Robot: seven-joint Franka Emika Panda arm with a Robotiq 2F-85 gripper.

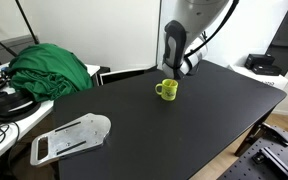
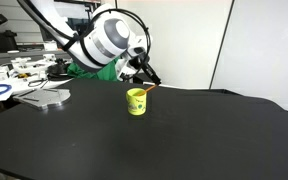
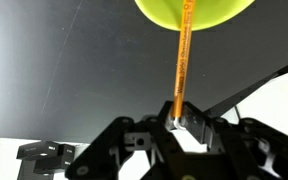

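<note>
A yellow-green mug stands upright on the dark table; in exterior view 2 the same mug sits below the arm. My gripper is shut on one end of a thin orange stick with printing along it, maybe a pencil. From the fingers the stick reaches out across the mug's opening in the wrist view. Seen in exterior view 2, the stick slants down toward the rim. Whether its far end is inside the mug or above it, I cannot tell.
A green cloth bundle lies at the back left. On the left of the table is a flat grey tray-like plate. Clear dark tabletop spreads in front of and right of the mug.
</note>
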